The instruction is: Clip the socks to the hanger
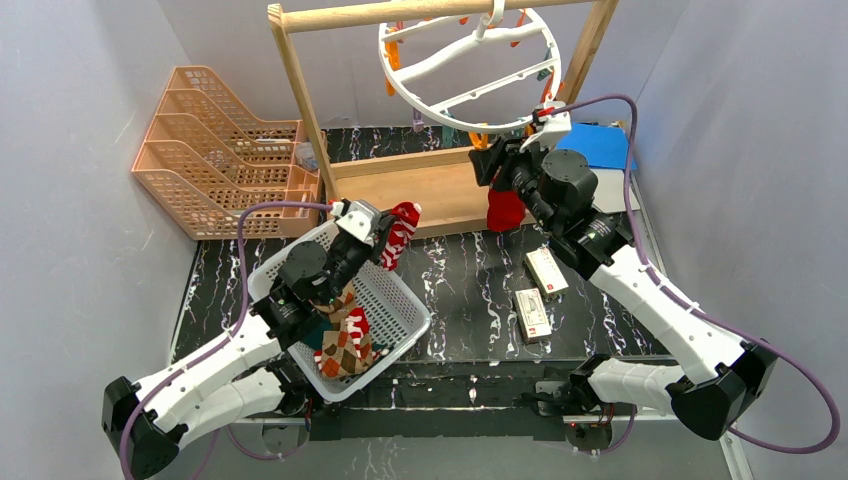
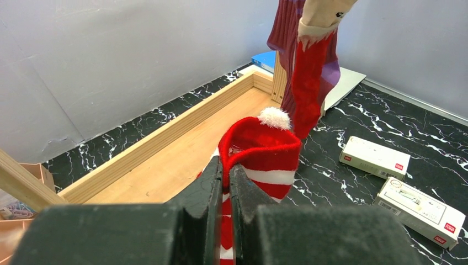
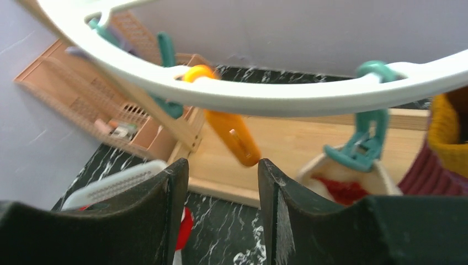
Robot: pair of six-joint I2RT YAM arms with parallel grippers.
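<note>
A red-and-white striped sock [image 2: 270, 160] with a white pompom is pinched at its cuff by my left gripper. In the top view this sock [image 1: 402, 235] hangs over the basket's right rim. The white round hanger [image 1: 412, 95] hangs from the wooden frame. My right gripper stands open just under the hanger's rim, nothing between its fingers. An orange clip [image 3: 234, 135] points down between and beyond those fingertips. Right of it, a teal clip [image 3: 361, 138] grips a cream-and-red sock [image 3: 381, 175]. A purple sock hangs beside that one [image 2: 287, 66].
More socks [image 1: 345, 355] lie in the grey basket [image 1: 410, 320]. Two small boxes [image 1: 532, 315] rest on the black marbled table. An orange-tan rack [image 1: 215, 150] stands at the back left, and a blue folder [image 1: 600, 146] at the back right.
</note>
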